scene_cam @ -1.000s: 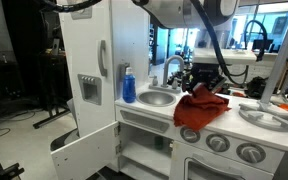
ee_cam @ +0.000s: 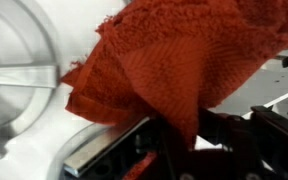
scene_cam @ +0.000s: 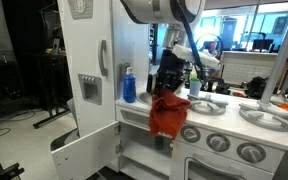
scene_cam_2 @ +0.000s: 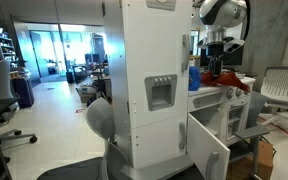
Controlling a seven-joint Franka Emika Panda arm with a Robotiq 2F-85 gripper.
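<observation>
A red cloth [scene_cam: 168,113] hangs from my gripper [scene_cam: 162,88] in front of the counter edge in the first exterior view. Its lower end dangles over the open cabinet and beside the stove knobs. In the wrist view the red towel [ee_cam: 174,70] fills the middle, bunched between the dark fingers, so the gripper is shut on it. The second exterior view shows the red cloth [scene_cam_2: 228,80] near the counter, with the gripper small and partly hidden there.
A blue bottle [scene_cam: 129,86] stands on the counter left of the sink. Burner grates [scene_cam: 267,117] lie to the right. Below, an open cabinet door [scene_cam: 87,153] juts out from the open lower cabinet [scene_cam: 145,155]. A tall white fridge [scene_cam: 87,75] stands at left.
The arm has moved left with the red cloth, from above the stove to in front of the sink. The cloth, earlier draped on the counter and stove front, now hangs from the gripper.
</observation>
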